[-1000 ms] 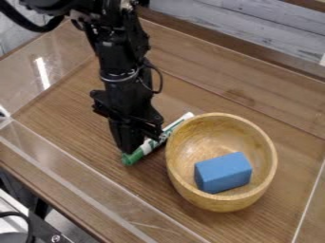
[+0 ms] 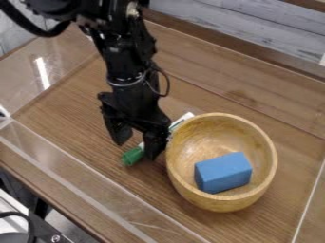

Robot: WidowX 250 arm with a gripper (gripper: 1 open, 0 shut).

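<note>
My black gripper (image 2: 137, 133) hangs open at the centre, its fingers low over a slim white-and-green object (image 2: 133, 157) on the wooden table. The green end shows below the fingers and a white part behind them, towards the bowl; the middle is hidden by the gripper. I cannot tell whether the fingers touch it.
A yellow bowl (image 2: 253, 141) with a blue block (image 2: 222, 171) inside stands close at the right of the gripper. Bare table (image 2: 70, 123) lies to the left and behind. A pale wall runs along the back right.
The gripper has shifted slightly and its fingers now cover more of the slim object's middle. The bowl and block are where they were.
</note>
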